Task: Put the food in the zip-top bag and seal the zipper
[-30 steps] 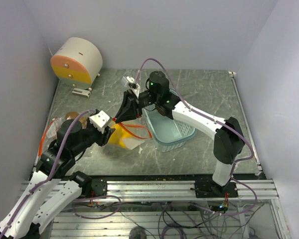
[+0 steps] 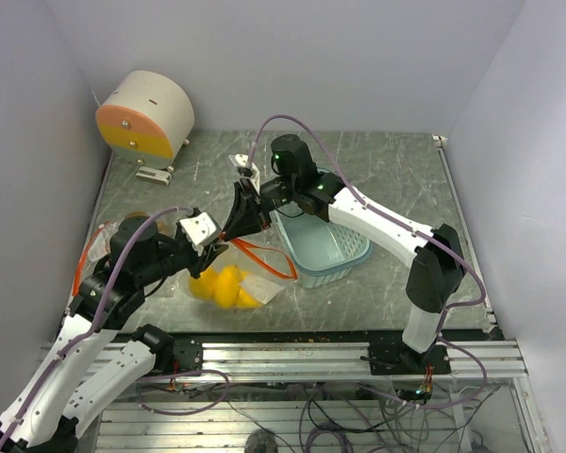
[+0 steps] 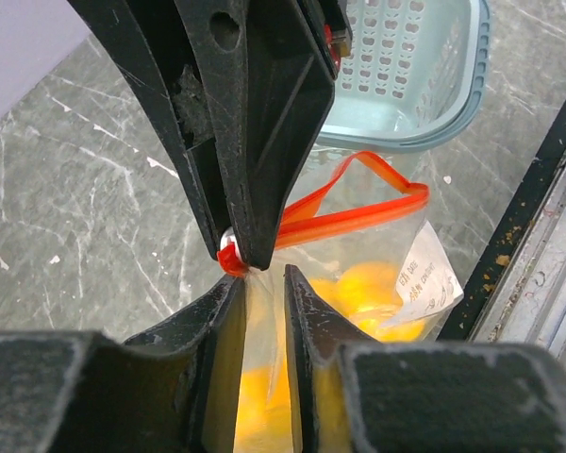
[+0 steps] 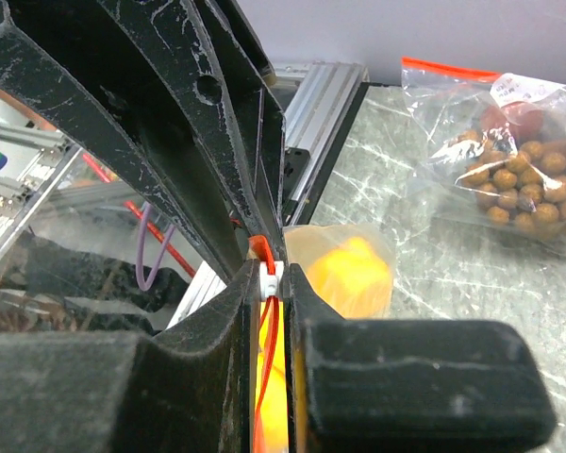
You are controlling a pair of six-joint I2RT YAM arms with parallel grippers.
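A zip bag (image 2: 226,283) holding yellow food hangs at the front centre, its orange zipper (image 3: 354,215) looping to the right. My right gripper (image 2: 228,232) is shut on the zipper end, where the white slider (image 4: 270,281) shows between the fingertips. My left gripper is just below and beside it in the left wrist view, at the bag's top under the zipper, its fingers a little apart with clear plastic between or behind them; whether they grip it I cannot tell.
A light blue basket (image 2: 330,269) stands right of the bag. Another zip bag with round brown food lies at the left. A cream and orange box (image 2: 141,118) stands at the back left.
Both grippers have shifted slightly right in the top view, and the bag with its orange zipper has moved right and spread out lower, showing more of the yellow food.
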